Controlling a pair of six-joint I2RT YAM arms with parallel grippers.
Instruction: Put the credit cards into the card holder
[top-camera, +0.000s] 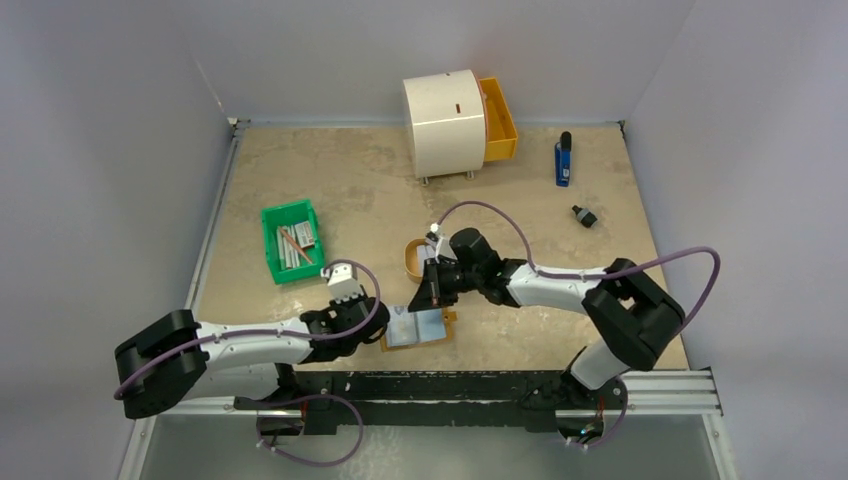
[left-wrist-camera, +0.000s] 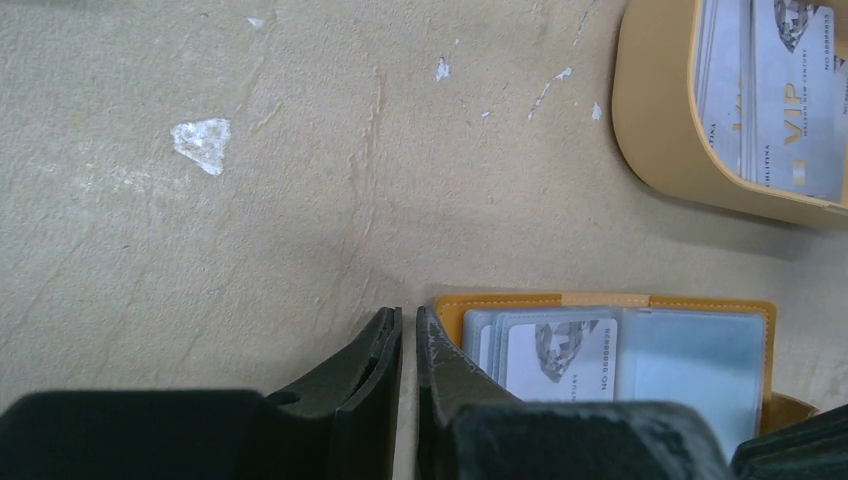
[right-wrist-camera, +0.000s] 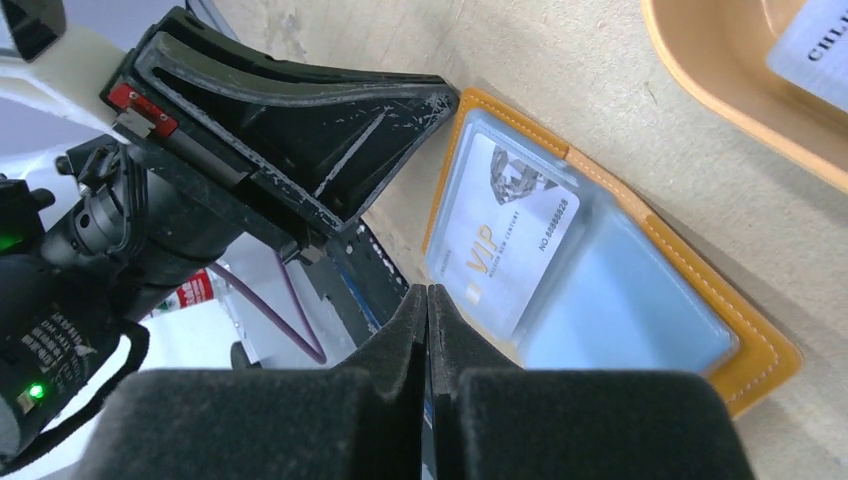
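Note:
The card holder (top-camera: 433, 326) lies spread open near the front of the table, tan-edged with clear pockets. In the right wrist view a white VIP card (right-wrist-camera: 505, 240) sits in its left pocket; the other pocket (right-wrist-camera: 625, 300) shows no card. At the holder's left edge is my left gripper, open by a narrow gap with only table visible between its fingers. My right gripper is shut over the holder, nothing showing between its fingertips. More VIP cards (left-wrist-camera: 795, 110) lie in the tan tray (left-wrist-camera: 640, 120) behind the holder.
A green basket (top-camera: 270, 250) holding several items stands at the left. Toward the back are a white drum-shaped box (top-camera: 443, 120) with a yellow drawer (top-camera: 500, 135), and a blue object (top-camera: 563, 165). Bare table lies right of the tray.

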